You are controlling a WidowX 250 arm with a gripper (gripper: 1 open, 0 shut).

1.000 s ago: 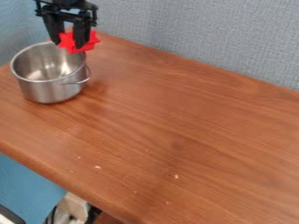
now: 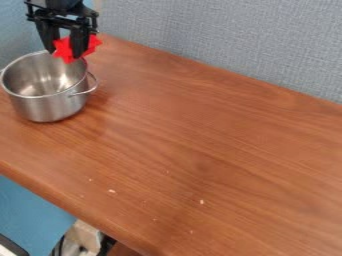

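My black gripper (image 2: 64, 38) hangs at the top left, holding a bright red object (image 2: 64, 52) between its fingers, just over the back rim of a steel pot (image 2: 40, 105). The pot has a wire handle on its right side and sits on the wooden table near the left edge. The red object's exact shape is partly hidden by the fingers.
The wooden table (image 2: 214, 160) is clear to the right, with a few small pale specks near the front. A grey textured wall stands behind. Past the table's left edge lie a blue surface (image 2: 27, 210) and some clutter below.
My gripper and the red object have moved slightly left, and the pot has shifted left and a little forward along with them.
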